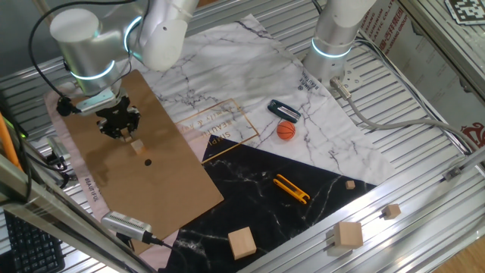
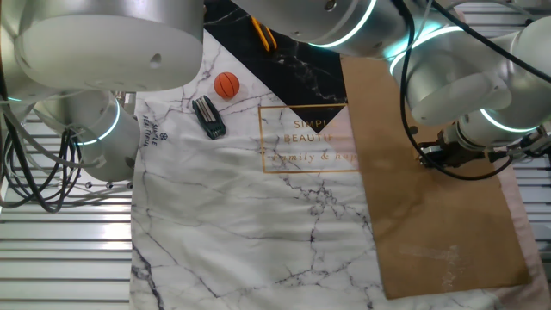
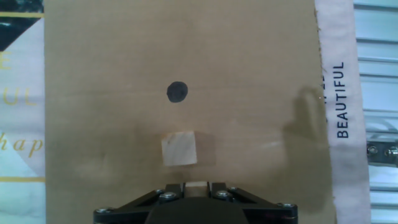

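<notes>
My gripper (image 1: 123,135) is low over the brown board (image 1: 170,186), shut on a small wooden block. In the wrist view a pale strip of that held block (image 3: 196,184) shows between the fingertips; the rest of it is hidden. Just ahead of the fingers a second wooden cube (image 3: 179,149) rests on the board, apart from the held one. Beyond this cube is a round black spot (image 3: 177,92) on the board. Exterior view 2 has the gripper (image 2: 428,156) partly covered by a cable, with neither block clearly visible.
On the cloth lie an orange ball (image 1: 286,130), a dark stapler-like object (image 1: 284,111) and a yellow cutter (image 1: 292,189). Larger wooden blocks, such as one block (image 1: 242,243), sit near the front edge. A white camera-like device (image 1: 126,225) stands at the board's near corner.
</notes>
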